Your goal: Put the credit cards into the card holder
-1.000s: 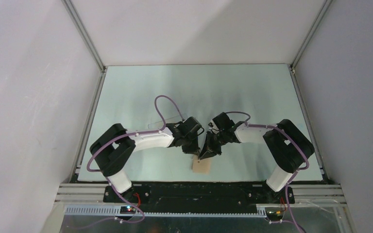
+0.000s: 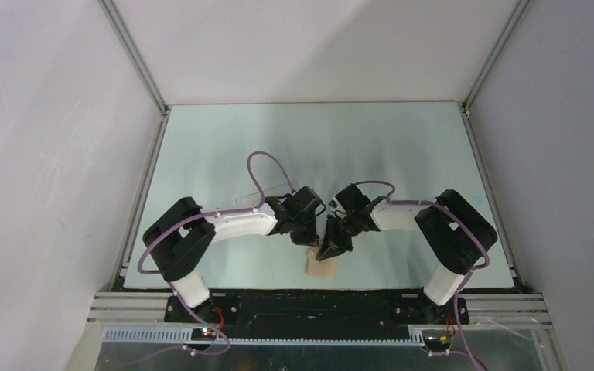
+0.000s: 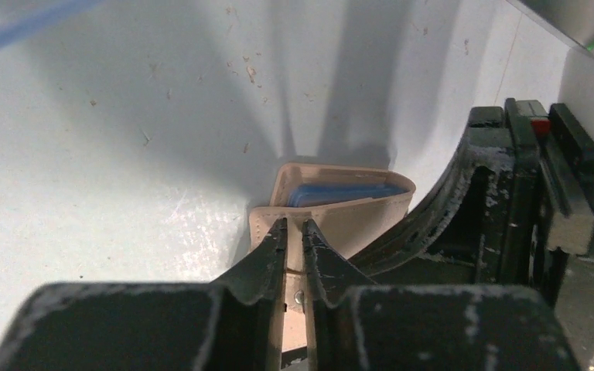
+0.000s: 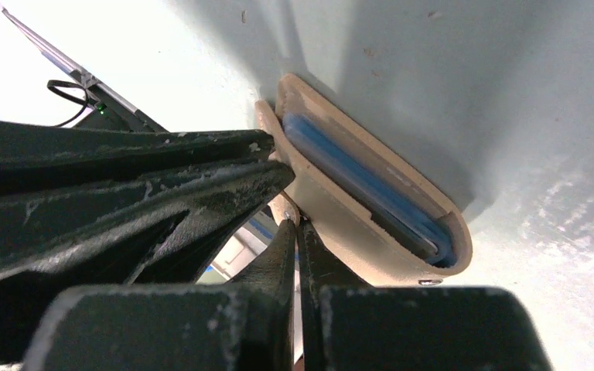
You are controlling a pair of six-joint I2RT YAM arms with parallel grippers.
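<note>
The tan card holder (image 2: pixel 321 263) lies near the front middle of the table, with blue cards (image 4: pixel 360 182) inside its pocket. My left gripper has its fingertips close together at the holder's front flap (image 3: pixel 352 226); whether a thin edge is between them is unclear. My right gripper is shut at the side of the holder, its tips by the snap flap. In the top view both wrists crowd over the holder and partly hide it.
A clear transparent tray (image 2: pixel 245 197) lies behind my left arm. The back and both sides of the white table (image 2: pixel 317 131) are otherwise free.
Over the last second my right gripper has shifted slightly toward the front of the table. The left arm and the holder have barely moved.
</note>
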